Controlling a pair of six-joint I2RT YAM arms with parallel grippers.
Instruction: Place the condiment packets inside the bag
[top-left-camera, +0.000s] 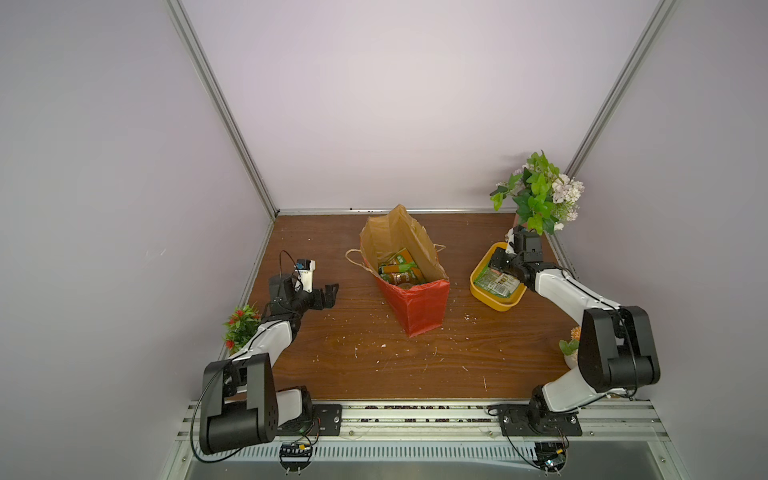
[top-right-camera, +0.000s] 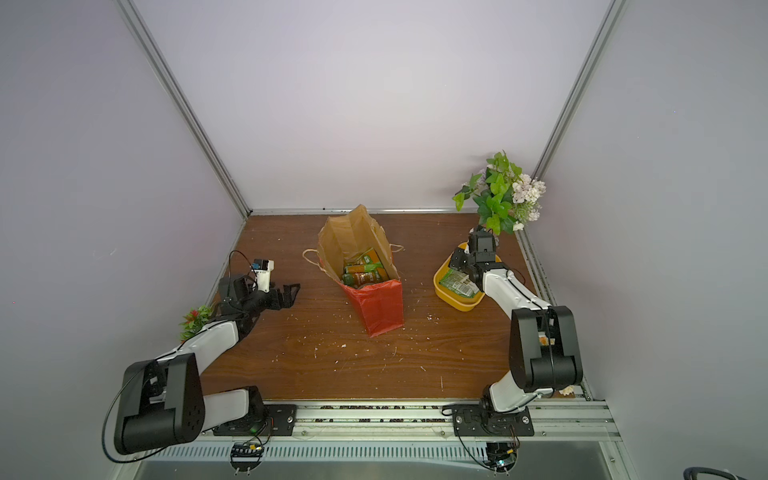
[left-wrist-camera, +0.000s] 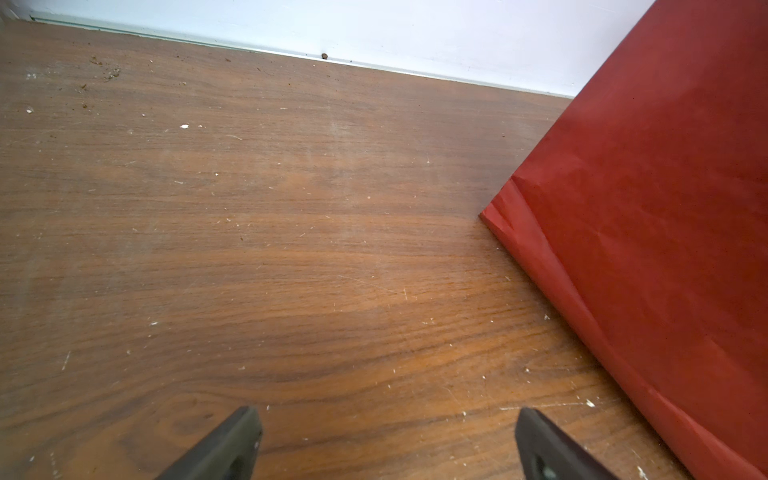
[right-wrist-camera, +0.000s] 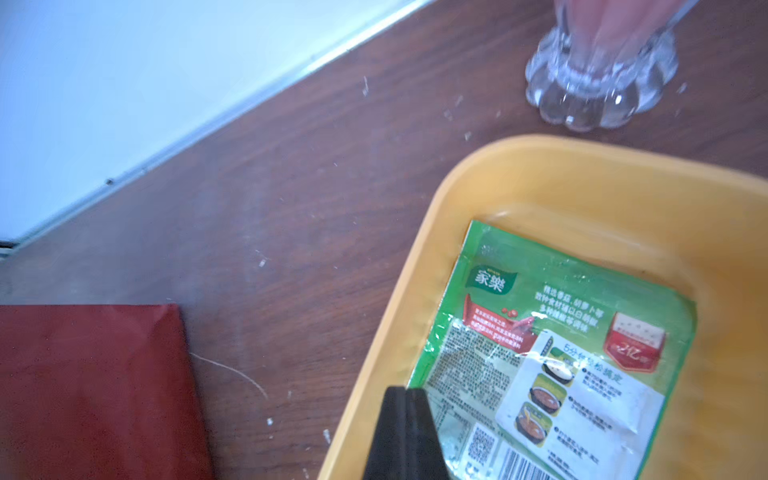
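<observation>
A paper bag (top-left-camera: 412, 308), red at the front with brown inside, stands mid-table with several green and orange packets (top-right-camera: 360, 268) in it. To its right, a yellow tub (right-wrist-camera: 640, 208) holds a green condiment packet (right-wrist-camera: 552, 328), printed side up. My right gripper is shut, nothing visible between its fingers, over the tub's left part near the packet's lower left edge. My left gripper (top-left-camera: 329, 294) stands open and empty left of the bag; its fingertips show blurred in the left wrist view.
A glass vase (right-wrist-camera: 600, 88) with leaves and white flowers (top-left-camera: 540, 192) stands just behind the tub. A small red-flowered plant (top-left-camera: 240, 328) is at the left edge, another plant (top-left-camera: 569, 348) at the right. The table front is mostly clear.
</observation>
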